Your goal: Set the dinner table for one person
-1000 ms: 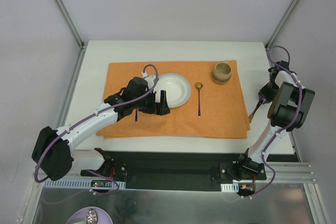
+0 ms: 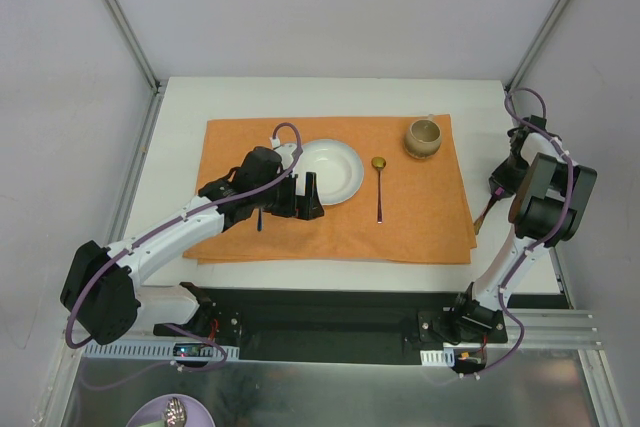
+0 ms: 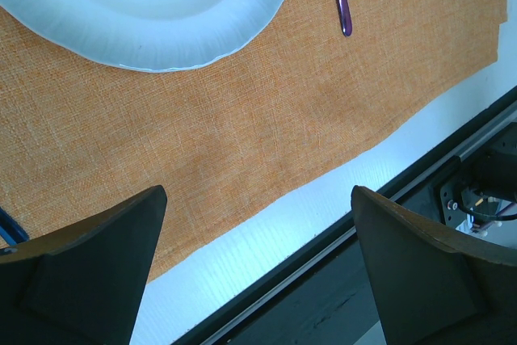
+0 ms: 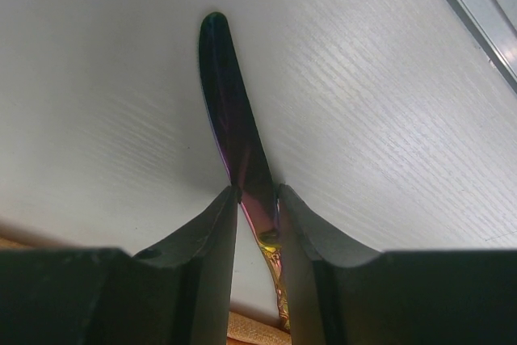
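Note:
An iridescent knife [image 4: 237, 119] lies on the white table right of the orange mat [image 2: 420, 227]; the fingertips of my right gripper sit on either side of its blade, close against it. A white plate [image 2: 330, 169] is on the mat, with a spoon [image 2: 379, 187] to its right and a mug [image 2: 423, 139] at the upper right. My left gripper hangs open over the mat below the plate, nothing between its fingers. A dark blue utensil [image 3: 11, 228] lies partly hidden at its left.
A metal rail [image 4: 477, 6] runs along the table's right side. A purple bowl [image 2: 150, 412] with items sits off the front left. The mat's lower middle and the table's back strip are clear.
My right arm has shifted very slightly at the table's right, over the knife. The left arm and the items on the mat are unchanged.

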